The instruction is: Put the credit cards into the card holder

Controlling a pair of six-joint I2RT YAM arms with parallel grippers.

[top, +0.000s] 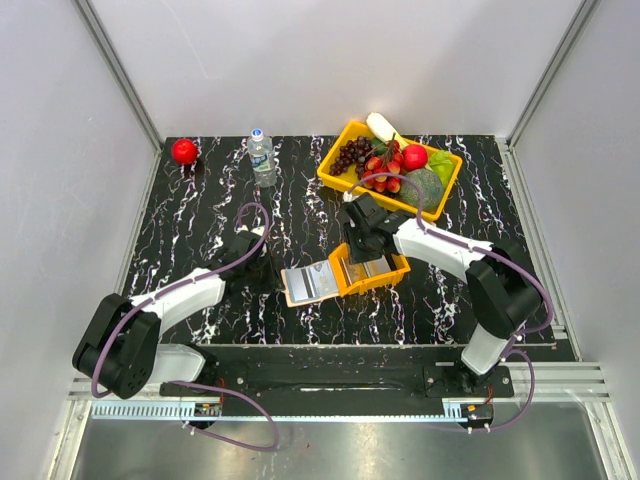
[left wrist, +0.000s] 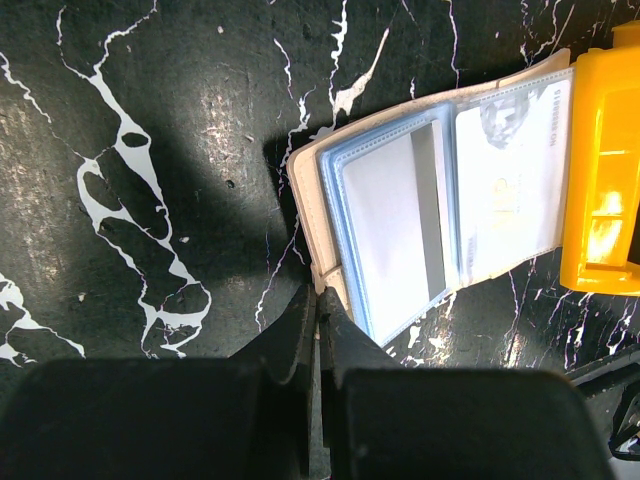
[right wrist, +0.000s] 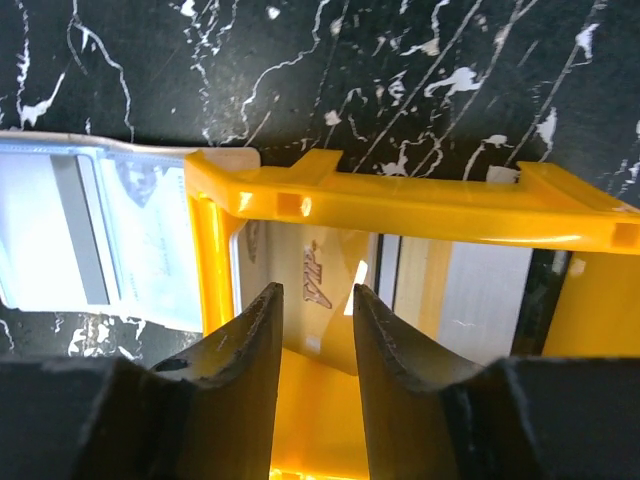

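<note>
The open card holder (left wrist: 392, 215), tan outside with clear blue-edged sleeves, lies flat on the dark marbled table. White and grey show through its sleeves. My left gripper is shut at the holder's near left corner, its tips overlapping the tan edge; whether that edge is pinched is unclear. Against the holder's right end stands a yellow box (top: 375, 283). Inside it are several upright cards, including a tan card (right wrist: 318, 285) and a pale card (right wrist: 485, 290). My right gripper is over the box, fingers parted, with no card visibly held between them.
Behind the box sits a yellow basket (top: 325, 172) of fruit and vegetables. A water bottle (top: 262, 160) and a red ball-like object (top: 184, 151) stand at the back left. Bare table lies in front of and behind the holder.
</note>
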